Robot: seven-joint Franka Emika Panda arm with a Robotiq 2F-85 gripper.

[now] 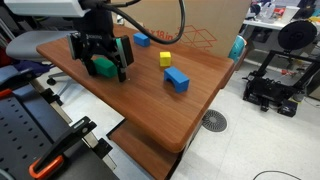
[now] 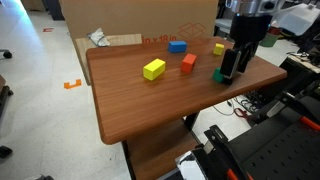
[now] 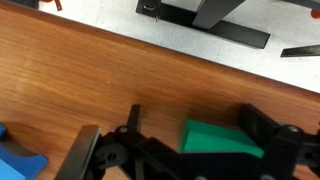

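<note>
A green block (image 1: pixel 104 68) lies on the wooden table near its edge on my arm's side. My gripper (image 1: pixel 103 73) is down over it, fingers on either side. In the wrist view the green block (image 3: pixel 215 138) shows between the fingers, close to the right one, with a gap on the left. The gripper looks open. From the other side, the gripper (image 2: pixel 229 78) partly covers the green block (image 2: pixel 217 75).
Near the table's middle are a blue block (image 1: pixel 176 79) and a yellow block (image 1: pixel 165 59). Another blue block (image 1: pixel 141 40) sits farther back. A red block (image 2: pixel 188 63) and a yellow block (image 2: pixel 154 69) stand apart from the gripper. The table's front end (image 2: pixel 125 125) is clear.
</note>
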